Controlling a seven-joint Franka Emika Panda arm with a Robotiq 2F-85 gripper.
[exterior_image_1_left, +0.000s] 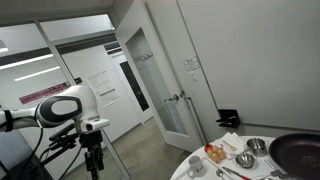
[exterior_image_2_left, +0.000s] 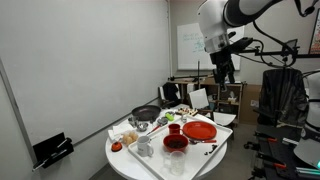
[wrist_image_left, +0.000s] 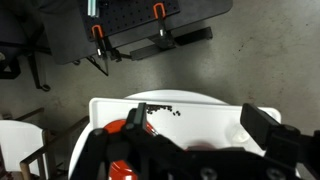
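My gripper hangs high above the near side of the round table, clear of everything on it. Its fingers are apart in the wrist view, one dark finger on the right, with nothing held between them. In exterior view 1 the gripper shows at the lower left, pointing down. A red plate, a red bowl and a red cup are grouped on the table. Seen from the wrist, the red plate is partly covered by the gripper.
A black pan and small metal bowls occupy the table's far part. A white mug, a clear glass and a tomato stand nearer the wall side. Open floor lies beside the table.
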